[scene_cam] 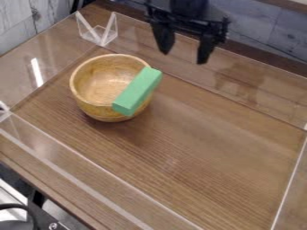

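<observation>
My dark gripper [188,39] is at the top middle, raised over the back of the wooden table. Its two dark fingers point down, blurred, with a gap between them and nothing visible in it. A yellow round bowl [90,83] sits at the left, with a green oblong block [136,92] resting across the front right of its rim. The gripper is apart from both, behind and to the right of them.
The wooden table [204,162] is bare across the front and right. A small clear wire-like object [99,30] stands at the back left near the table's edge. A dark cable lies at the lower left corner.
</observation>
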